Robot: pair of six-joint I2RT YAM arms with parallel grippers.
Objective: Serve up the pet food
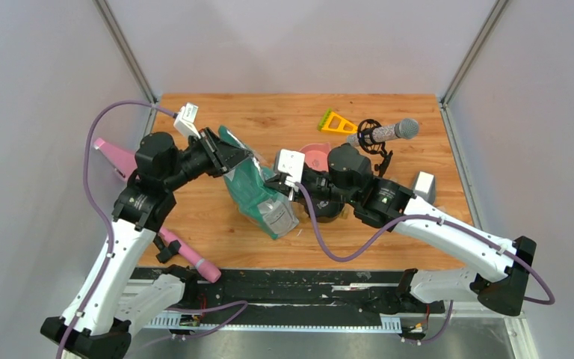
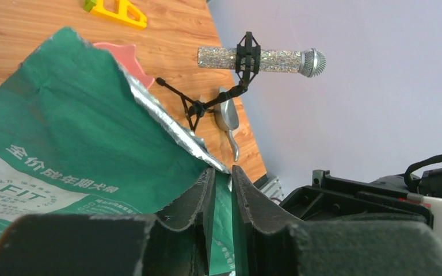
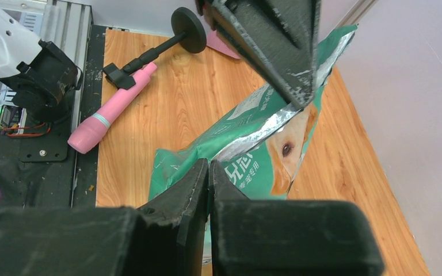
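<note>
A green pet food bag (image 1: 258, 198) with a silvery top edge and a dog picture (image 3: 288, 149) lies in mid-table. My left gripper is at that top edge, its fingers close together with the edge at the tips; how far they are open is unclear. My right gripper is shut on the bag's silvery edge, nearer the front. A pink bowl (image 1: 315, 153) and a black bowl (image 1: 325, 211) are partly hidden behind my right arm.
A microphone on a stand (image 1: 400, 129), a metal scoop (image 2: 227, 115) and a yellow tool (image 1: 338, 123) are to the right and back. A pink hairdryer (image 1: 116, 153) and a pink cylinder (image 1: 205, 268) lie at the left. The back-left table is clear.
</note>
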